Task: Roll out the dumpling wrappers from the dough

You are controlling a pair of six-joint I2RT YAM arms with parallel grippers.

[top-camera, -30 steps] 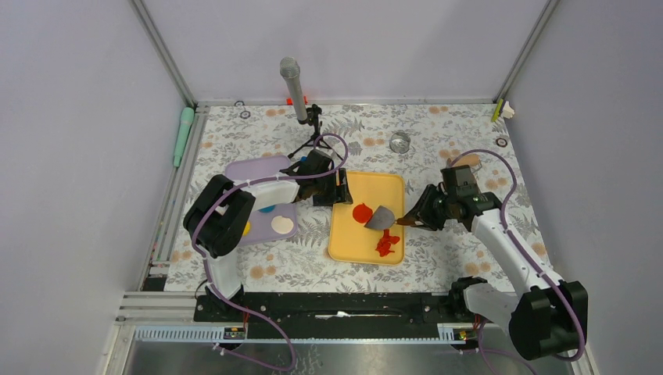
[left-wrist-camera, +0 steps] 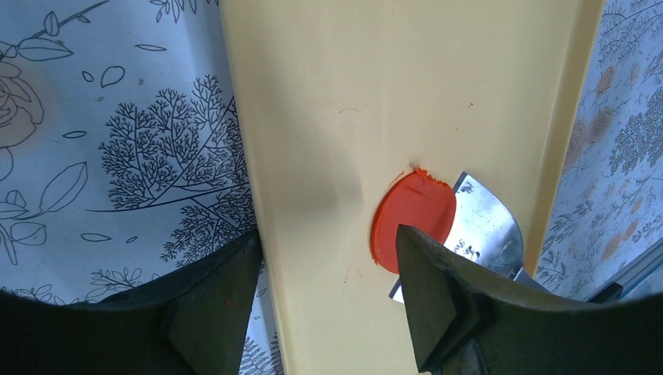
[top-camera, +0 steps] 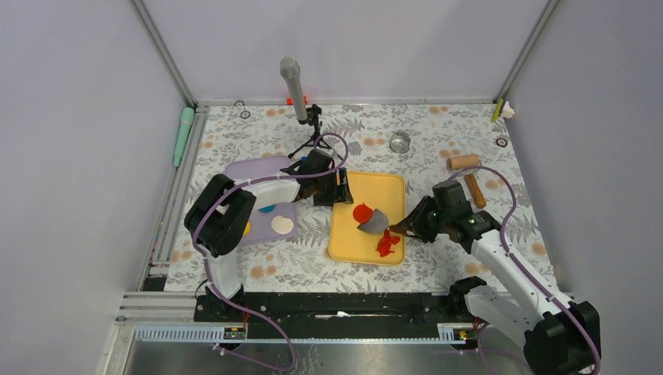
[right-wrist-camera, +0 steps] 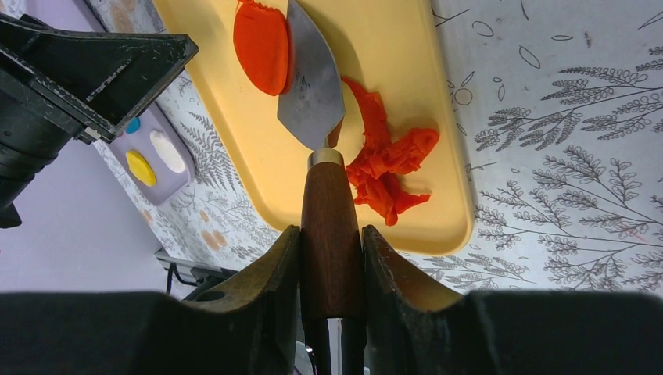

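The yellow tray (top-camera: 367,187) holds a flattened red dough disc (left-wrist-camera: 414,211), with the metal scraper blade (right-wrist-camera: 309,86) against its edge and partly beneath it. Crumpled red dough pieces (right-wrist-camera: 391,156) lie beside the blade in the right wrist view. My right gripper is at the tray's right side, its fingers round the scraper's wooden handle (right-wrist-camera: 330,226). My left gripper is open over the tray's upper left edge, with nothing between its fingers.
A purple tray (top-camera: 258,166) with dough lies under the left arm. A microphone on a stand (top-camera: 293,86) and a glass (top-camera: 399,141) stand behind. A wooden roller lies at the right. The table is clear in front of the yellow tray.
My right gripper has shifted slightly toward the front and left, and the scraper blade has moved slightly left, toward the red disc. The left arm has not moved.
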